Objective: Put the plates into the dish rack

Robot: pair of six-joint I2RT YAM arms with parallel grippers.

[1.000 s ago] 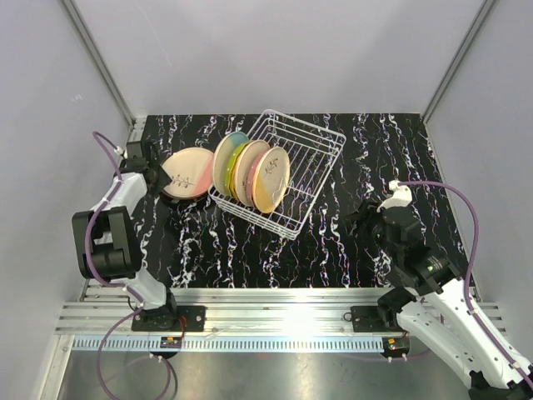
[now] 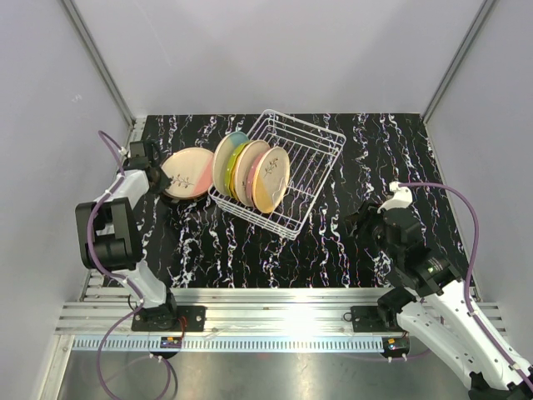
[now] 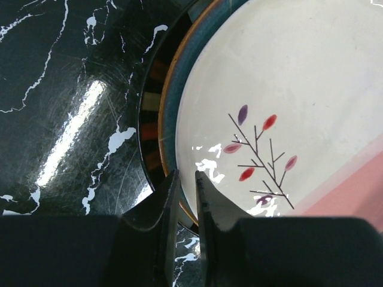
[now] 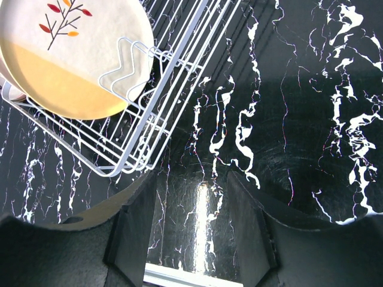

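A cream plate with a pink section (image 2: pixel 185 171) lies on other plates on the counter, left of the white wire rack (image 2: pixel 305 183); in the left wrist view its floral face (image 3: pixel 281 84) fills the right side. My left gripper is at that stack's left rim, fingers part open, nothing clearly between them. The rack holds several upright plates, a yellow-and-cream one (image 2: pixel 271 179) foremost. My right gripper stands open and empty over the counter to the rack's right.
The dark marbled counter (image 2: pixel 266 262) is clear in front of the rack and to its right (image 2: pixel 383 150). Walls enclose it at back and sides, with a metal rail along the front.
My left arm has shifted very slightly toward the plate stack. The plates, rack and right arm look unchanged.
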